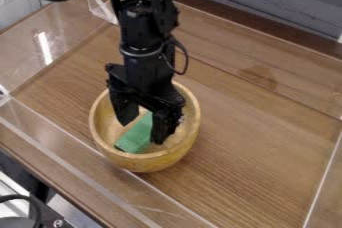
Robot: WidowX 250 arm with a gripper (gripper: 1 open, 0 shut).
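My black gripper [144, 107] reaches down from the top centre into a wooden bowl [139, 162], its fingers open and spread over a green object [135, 138] lying in the bowl. The gripper partly covers the green object; whether the fingertips touch it I cannot tell.
The wooden table [247, 162] is clear to the right of the bowl. A clear plastic item [100, 2] stands at the upper left. Raised edges run along the left and back, and a black cable lies at the bottom left.
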